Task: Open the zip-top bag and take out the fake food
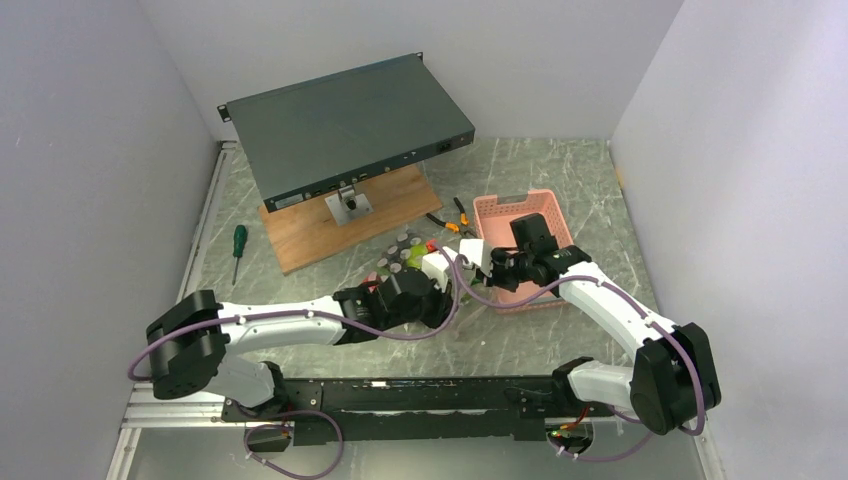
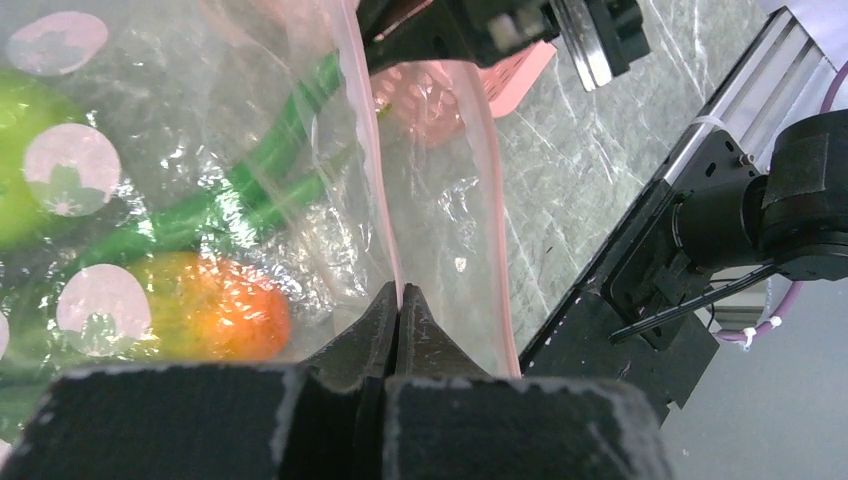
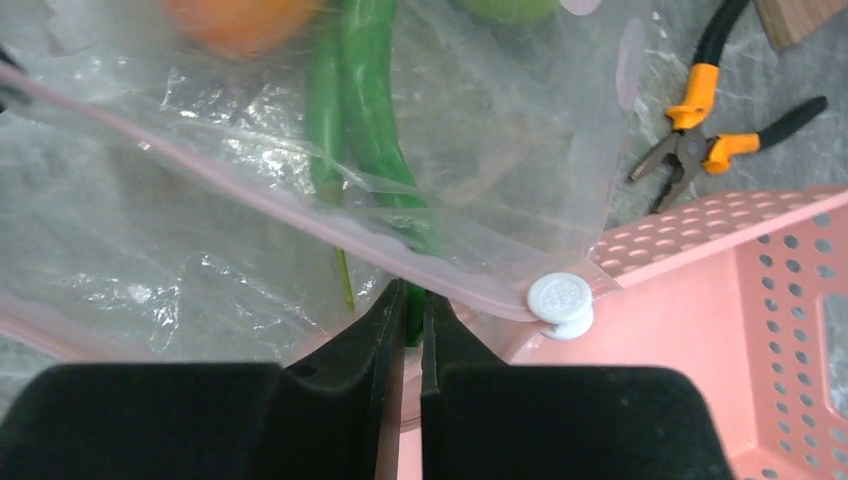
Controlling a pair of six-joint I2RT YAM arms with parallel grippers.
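Note:
A clear zip top bag (image 2: 450, 220) with pink zip strips holds fake food: green peppers (image 3: 375, 110), an orange-yellow piece (image 2: 230, 310) and a round green piece (image 2: 30, 150). My left gripper is shut on the bag's pink-edged rim. In the right wrist view, my right gripper is at the bag's mouth, its fingers around the end of the longer green pepper; whether they close tightly on it is hard to tell. The top view shows both grippers close together over the bag.
A pink basket (image 3: 700, 330) sits under and beside my right gripper. Pliers (image 3: 720, 140) lie behind the bag. A monitor-like dark panel (image 1: 345, 120) on a wooden board (image 1: 290, 240) fills the back left. A green screwdriver (image 1: 240, 245) lies left. The front table strip is clearer.

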